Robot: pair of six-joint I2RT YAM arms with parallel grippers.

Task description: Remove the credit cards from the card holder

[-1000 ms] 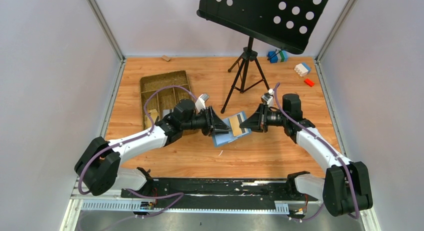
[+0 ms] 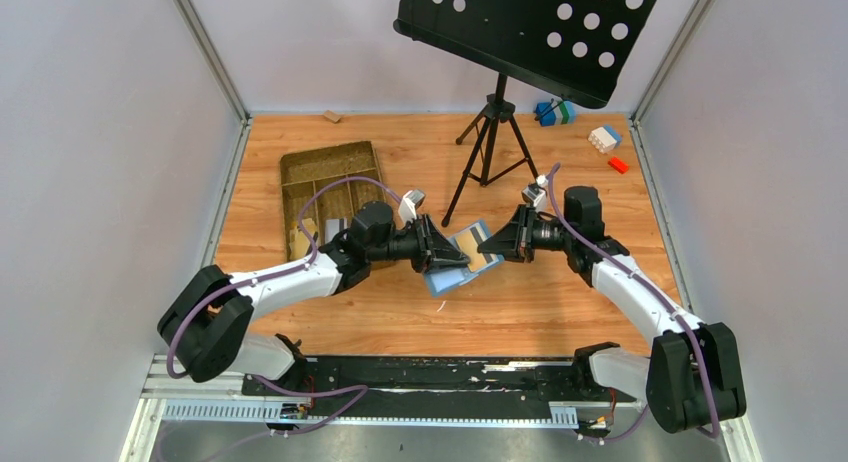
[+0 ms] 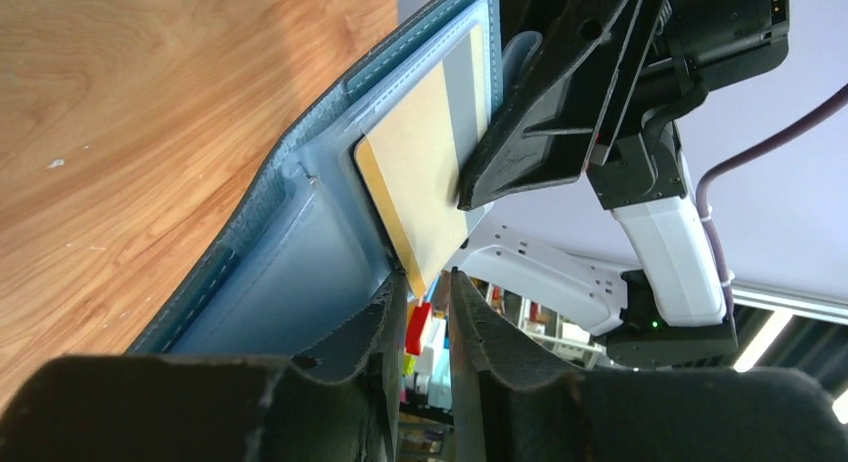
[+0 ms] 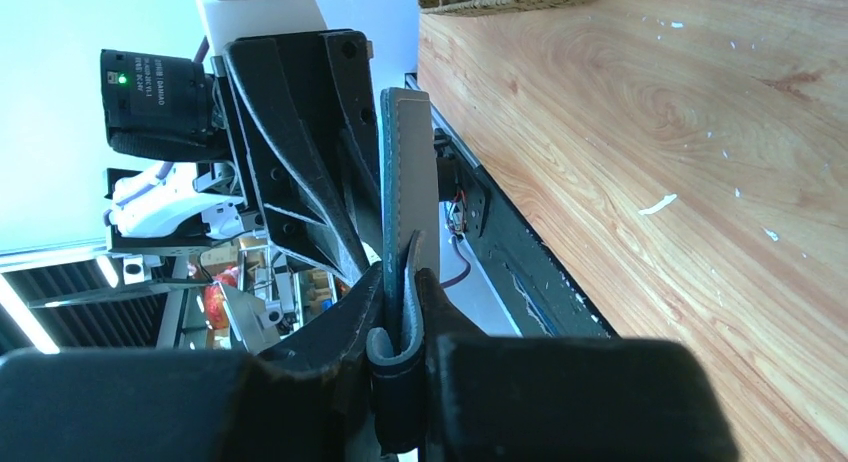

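Note:
A blue card holder (image 2: 446, 281) hangs tilted above the table between my two grippers. My right gripper is shut on one end of it, a folded edge pinched between the fingers. A beige card (image 3: 415, 147) with a yellow edge stands partly out of a pocket in the left wrist view; a grey strip (image 3: 464, 92) shows beside it. My left gripper is narrowly open at the card's lower corner. That corner reaches the gap between its fingertips, without a visible clamp. How far the card sits in the pocket is hidden.
A woven divided basket (image 2: 325, 154) with cards in it stands behind the left forearm. A black music stand (image 2: 495, 107) rises at the back. Toy blocks (image 2: 604, 139) lie at the back right. The front of the table is clear.
Over the last second my left gripper has moved slightly right, onto the beige card's near edge. The right arm and the holder have hardly moved.

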